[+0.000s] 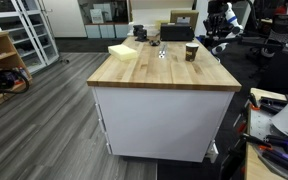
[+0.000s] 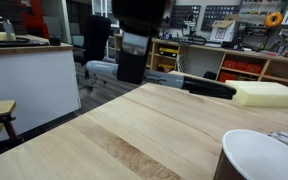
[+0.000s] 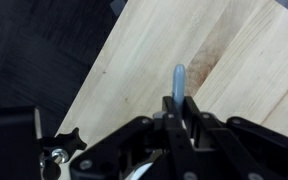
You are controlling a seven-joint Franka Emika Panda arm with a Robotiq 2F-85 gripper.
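A slim grey pen-like tool with a dark end point(image 2: 174, 80) is held roughly level above the wooden table. My gripper point(image 2: 134, 66) is shut on it. The wrist view shows its pale grey end point(image 3: 179, 80) poking out beyond the closed fingers, over bare wood. A paper cup point(image 1: 191, 51) stands on the table's right side; its open white mouth point(image 2: 268, 156) faces up in the second exterior view. The held tool is higher than the cup and off to its side. Much of the cup is hidden under the gripper in the wrist view.
A pale yellow block point(image 1: 122, 52) lies on the left of the wooden tabletop point(image 1: 149, 72). Scissors point(image 1: 162, 53) rest near the middle, and dark items stand along the back. The front of the table is clear.
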